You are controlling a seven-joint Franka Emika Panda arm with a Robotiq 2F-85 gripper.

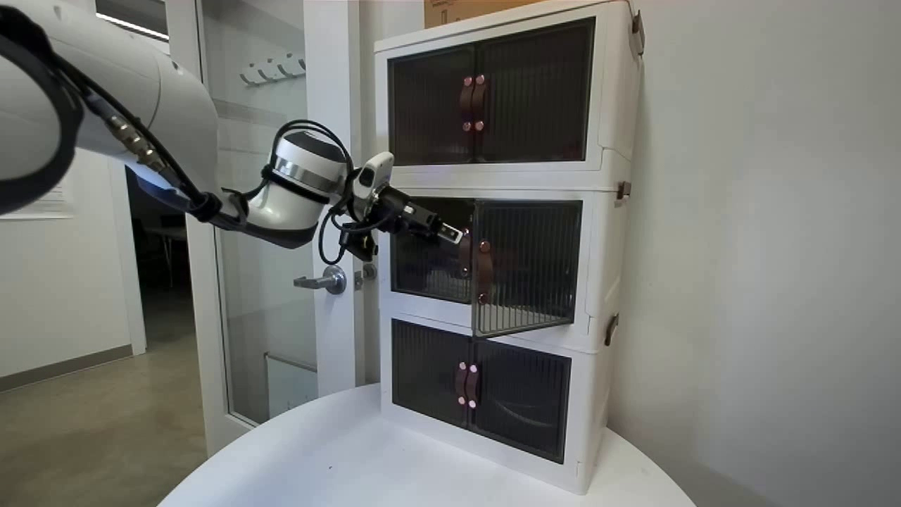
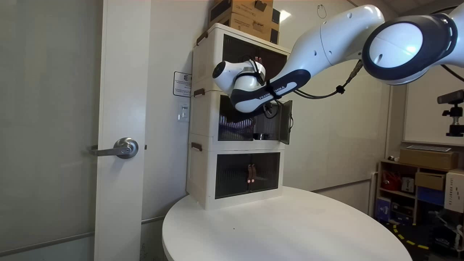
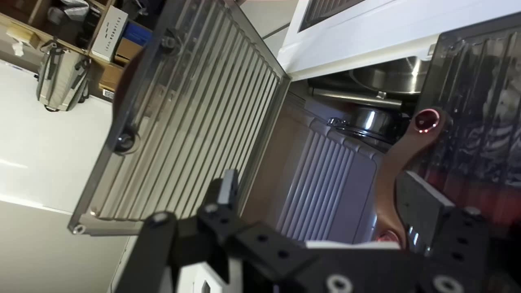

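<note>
My gripper is open in the wrist view, its fingers [image 3: 227,188] set wide apart. The brown strap handle [image 3: 388,180] of the closed left door [image 3: 481,105] lies close beside the right finger; whether they touch I cannot tell. Nothing is clasped. In exterior view 1 the gripper [image 1: 450,233] is at the front of the white cabinet's [image 1: 591,262] middle tier. That tier's right door [image 1: 528,266] is swung open, while its left door [image 1: 422,262] is closed. The arm hides much of this tier in exterior view 2.
Metal pots [image 3: 373,122] stand inside the middle compartment. The open door [image 2: 285,122] juts out beside the gripper. Top doors [image 1: 532,93] and bottom doors [image 1: 519,393] are closed. The white round table [image 2: 300,226] is bare in front. Cardboard boxes [image 2: 252,26] sit on top of the cabinet.
</note>
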